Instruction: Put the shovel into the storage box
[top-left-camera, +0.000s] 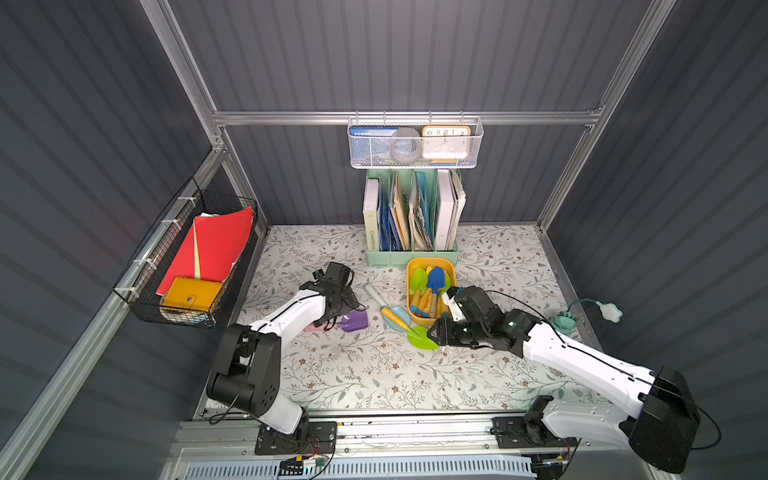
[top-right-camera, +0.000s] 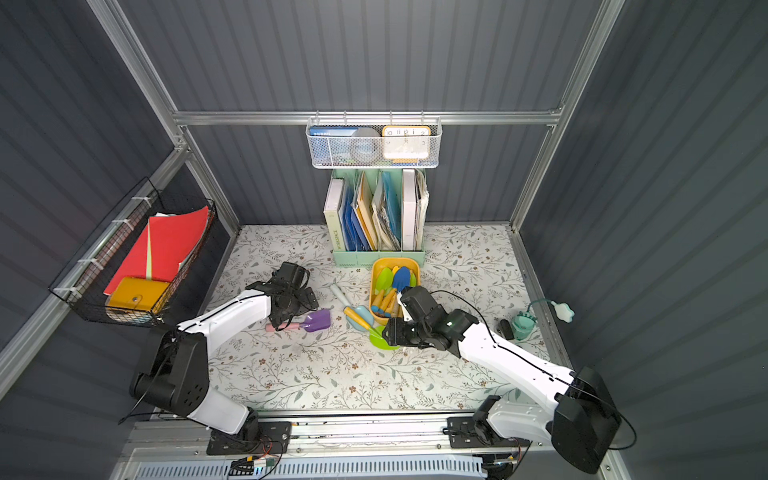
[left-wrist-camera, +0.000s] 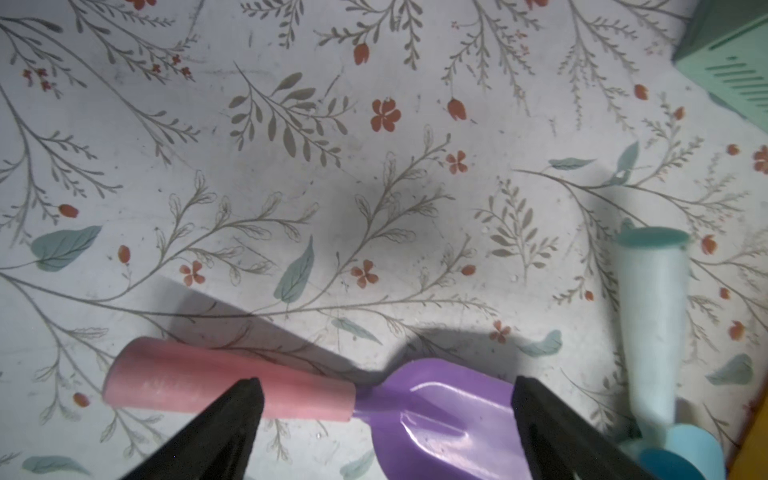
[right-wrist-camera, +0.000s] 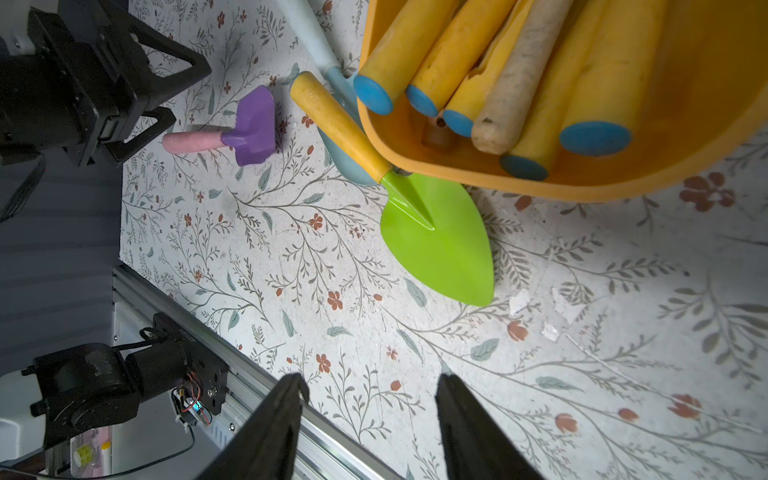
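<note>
A purple shovel (left-wrist-camera: 448, 416) with a pink handle lies on the floral table, under my open left gripper. A green shovel (right-wrist-camera: 436, 240) with a yellow handle lies beside the orange storage box (right-wrist-camera: 656, 184), partly over a light blue shovel (right-wrist-camera: 344, 164). The box holds several shovels, their yellow handles toward the right wrist camera. My right gripper hovers near the box's front, its fingers apart with nothing between them.
A green file organizer (top-left-camera: 412, 257) stands behind the box, below a white mesh basket (top-left-camera: 414, 160). A black wire basket (top-left-camera: 144, 308) hangs at left. The front of the table is clear.
</note>
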